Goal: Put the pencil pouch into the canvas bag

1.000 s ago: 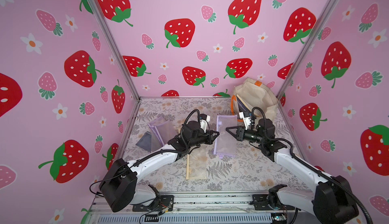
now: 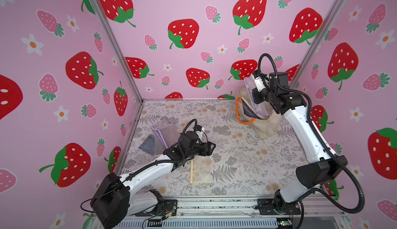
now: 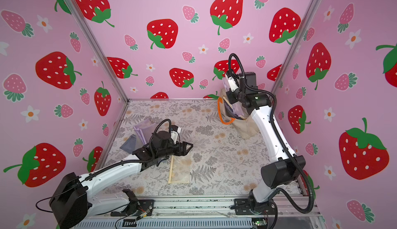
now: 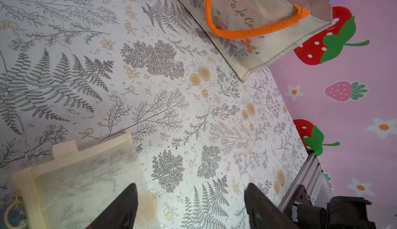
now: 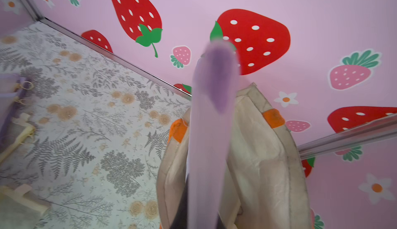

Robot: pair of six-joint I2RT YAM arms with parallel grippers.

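Note:
The lavender mesh pouch [image 5: 208, 146] is held edge-up by my right gripper [image 2: 256, 95], which is shut on it. It hangs over the mouth of the beige canvas bag [image 2: 268, 125], and its lower part [image 2: 259, 109] appears to dip inside the opening. In the right wrist view the bag's inner wall [image 5: 260, 158] shows beside the pouch; the pouch hides part of my fingers. My left gripper is open and empty above the table, close to a cream mesh pouch [image 4: 91, 179] lying flat.
Orange handles [image 2: 242, 115] hang from the bag's front. A dark pouch with a pale edge [image 2: 248, 109] is in the bag. More lavender pouches [image 2: 167, 134] and a grey-blue one [image 2: 147, 145] lie at the left. The middle tabletop is clear.
My right arm has carried the lavender pouch up, back and right from mid-table to the bag. My left gripper has drawn slightly left and down, and its fingers have opened.

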